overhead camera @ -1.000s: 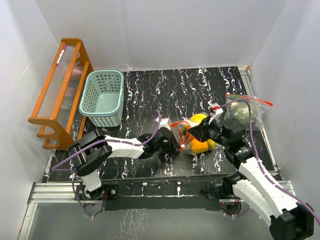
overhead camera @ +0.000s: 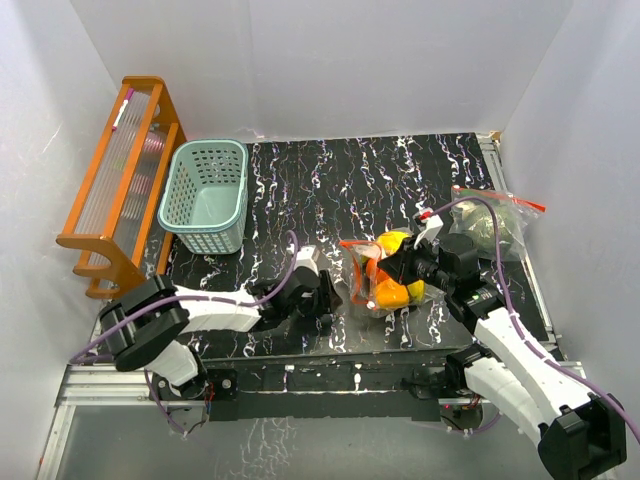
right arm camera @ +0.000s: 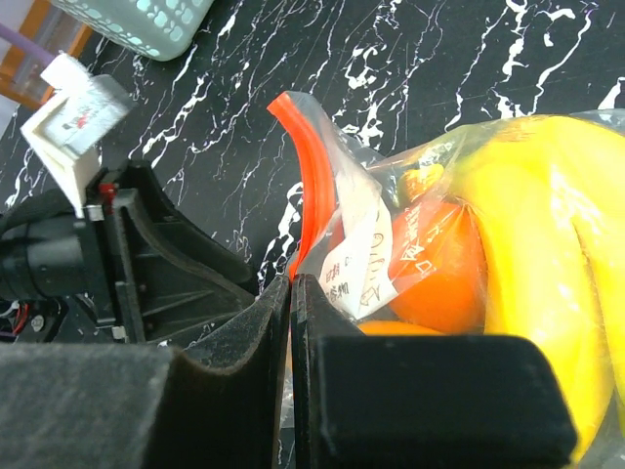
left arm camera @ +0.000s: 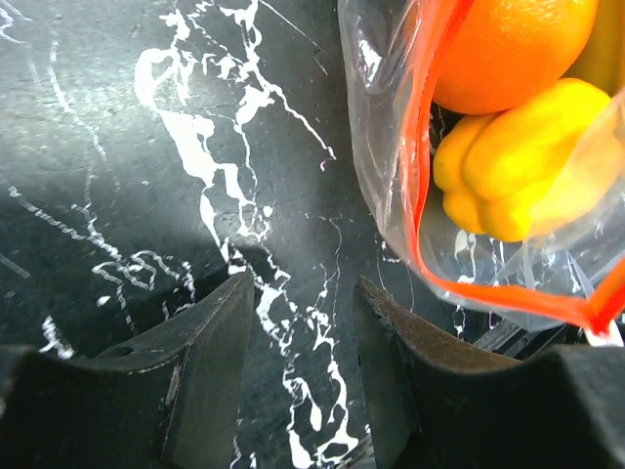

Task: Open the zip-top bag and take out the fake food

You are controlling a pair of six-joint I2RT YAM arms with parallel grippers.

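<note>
The clear zip bag (overhead camera: 362, 275) lies on the marble board, holding yellow and orange fake food. Its red zip edge (left arm camera: 420, 195) stands loose and parted in the left wrist view, with an orange piece (left arm camera: 508, 44) and a yellow pepper (left arm camera: 518, 166) visible inside. My left gripper is open just left of the bag, nothing between its fingers. My right gripper is shut on the bag's edge near the red strip, above the food. A yellow bunch (right arm camera: 532, 244) fills the right of the right wrist view.
A mint basket (overhead camera: 204, 225) and a wooden rack (overhead camera: 117, 245) stand at the left. Another bag (overhead camera: 500, 220) with greenish contents lies at the right. The board's back middle is clear.
My left gripper has drawn back leftward, away from the bag's zip edge. The right arm and the bag have moved little.
</note>
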